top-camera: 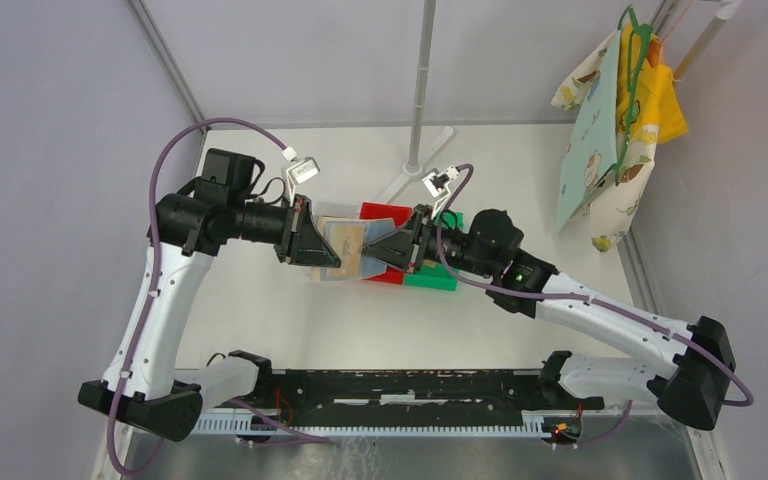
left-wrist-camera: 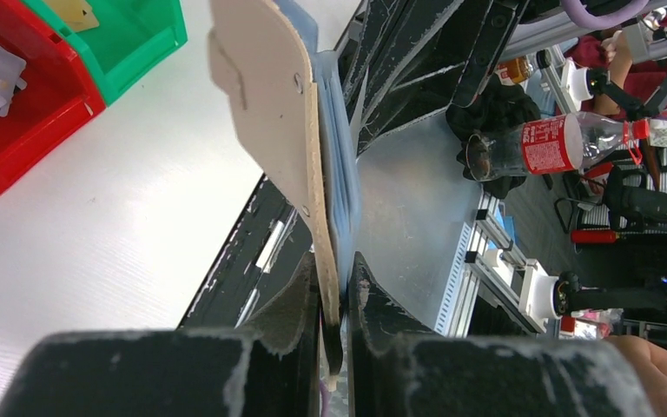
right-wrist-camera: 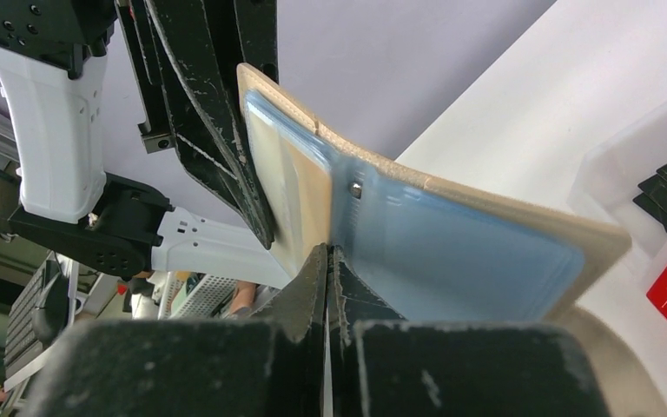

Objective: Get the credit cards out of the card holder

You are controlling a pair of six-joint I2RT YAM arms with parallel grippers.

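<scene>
A tan card holder [top-camera: 345,246] with blue clear plastic sleeves hangs above the table between my two arms. My left gripper is shut on it, gripping near one edge, so the holder stands on edge in the left wrist view. In the right wrist view its blue sleeves [right-wrist-camera: 460,252] face the camera, with a cream-tan card-like panel [right-wrist-camera: 287,182] at their left. My right gripper is shut, its fingertips at the sleeves beside that panel; nothing shows clearly between them.
Below the holder stand a red bin [left-wrist-camera: 43,113] with pale items, a green bin [left-wrist-camera: 139,43] with yellow items, and a clear tray [right-wrist-camera: 608,165] with dark cards. The table's front is clear. Cloth bags [top-camera: 610,140] hang at the back right.
</scene>
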